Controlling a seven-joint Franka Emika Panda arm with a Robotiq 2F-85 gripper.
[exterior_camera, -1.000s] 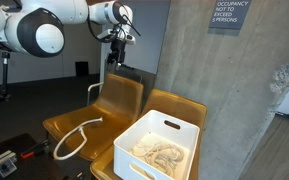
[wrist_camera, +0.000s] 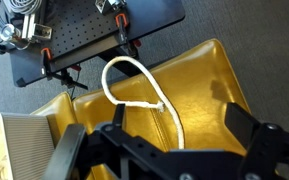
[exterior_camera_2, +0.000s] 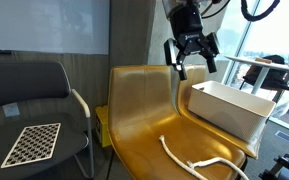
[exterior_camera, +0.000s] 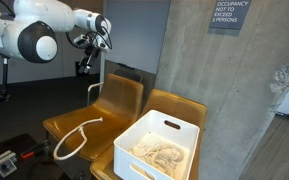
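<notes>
A white rope (exterior_camera: 72, 138) lies in a loose bend on the seat of a tan chair (exterior_camera_2: 144, 100), its near end reaching the seat edge. In the wrist view the rope (wrist_camera: 168, 102) curves up and over the front edge of the seat. My gripper (exterior_camera_2: 197, 72) hangs above this seat, apart from the rope. Its two fingers (wrist_camera: 118, 118) are spread wide, and no object sits between them. A white bin (exterior_camera: 189, 135) stands on the neighbouring chair, with a pale coiled rope (exterior_camera: 162, 156) inside it.
Both chair backs (exterior_camera: 119, 97) rise behind the seats. A dark chair with a checkered board on its seat (exterior_camera_2: 34, 143) stands to the left in exterior view 2. Dark equipment with clamps (wrist_camera: 119, 35) sits past the seat's front edge.
My arm has swung to the left in exterior view 1, and the gripper has come lower and tilted. The rope and the bin have not moved.
</notes>
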